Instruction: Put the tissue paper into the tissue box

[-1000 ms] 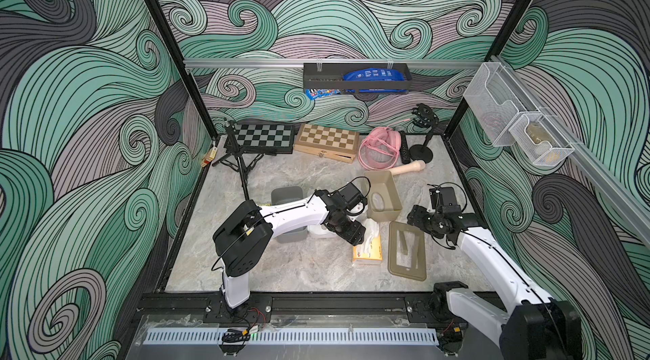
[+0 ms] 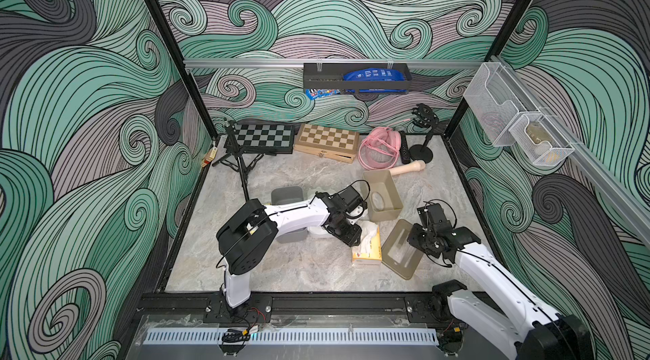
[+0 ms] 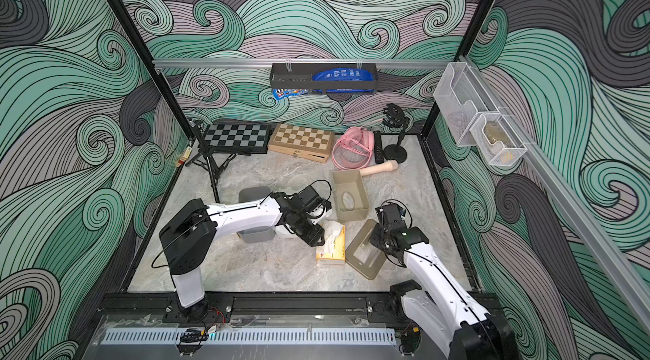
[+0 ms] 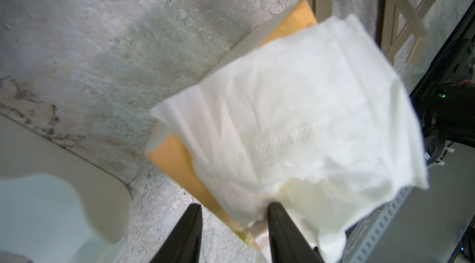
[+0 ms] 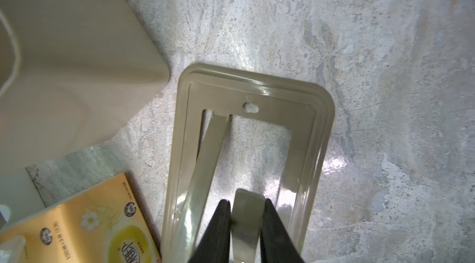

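Note:
White tissue paper [image 4: 292, 109] lies over the yellow tissue pack [image 2: 365, 256]. Just above it is my left gripper, part open, with tissue by its right finger; whether any is between the fingers is unclear. An olive-grey tissue box body [image 2: 383, 196] stands behind the pack, and its flat lid frame [image 5: 306, 99] lies to the pack's right. My right gripper is shut on a strip of the lid.
A grey container [image 2: 287, 194] sits under the left arm. Chess boards [image 2: 326, 140], pink headphones [image 2: 379, 150], a pale stick [image 2: 408, 167] and a black stand [image 2: 420, 153] line the back. The right table edge has some free room.
My right gripper has moved down onto the lid, which is now tilted and shifted left toward the yellow pack. The left arm has moved only slightly.

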